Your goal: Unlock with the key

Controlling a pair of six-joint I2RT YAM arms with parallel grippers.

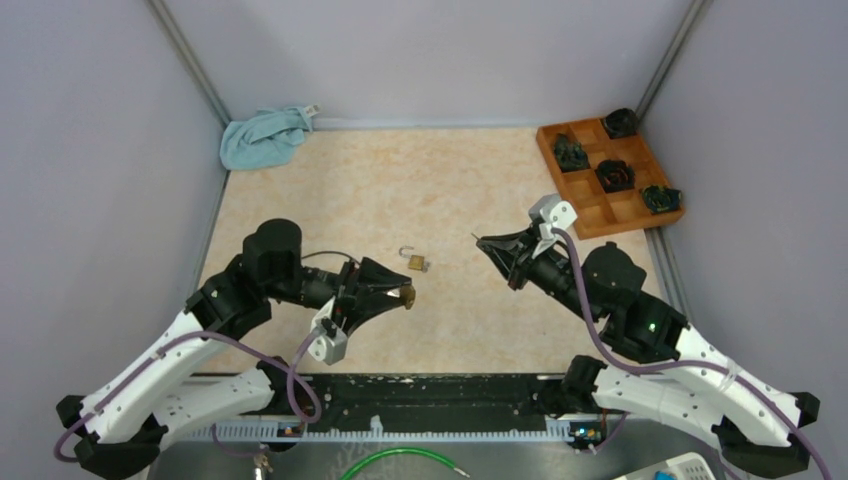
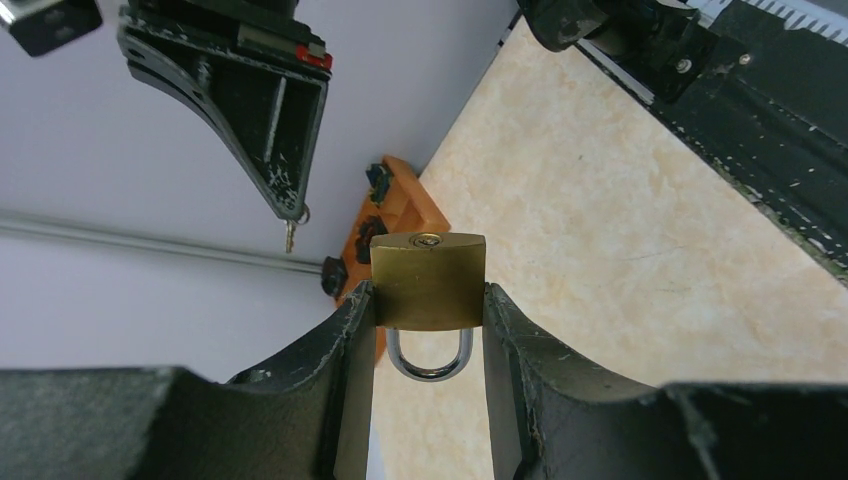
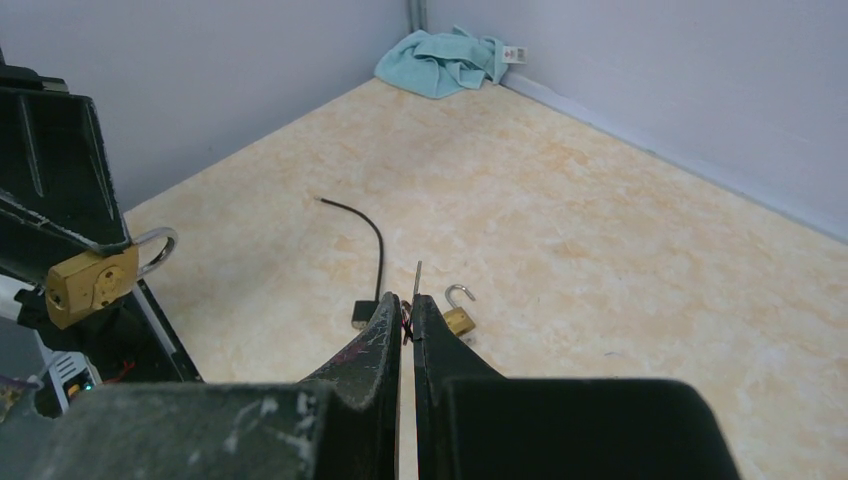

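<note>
A brass padlock (image 2: 428, 285) is clamped between the fingers of my left gripper (image 1: 404, 292). Its keyhole end faces up in the left wrist view; the metal shackle (image 2: 430, 368) hangs below with both ends at the body. The right wrist view shows this padlock (image 3: 92, 285) at far left. My right gripper (image 1: 483, 243) is shut on a small key (image 3: 418, 278), whose thin blade sticks out past the fingertips. In the left wrist view the key (image 2: 290, 237) hangs up and left of the padlock, well apart from it.
A second padlock (image 1: 416, 262), its shackle open, lies on the table with a black cable (image 3: 372, 235) nearby. A wooden compartment tray (image 1: 597, 212) stands at back right, a blue cloth (image 1: 262, 140) at back left. The middle back of the table is clear.
</note>
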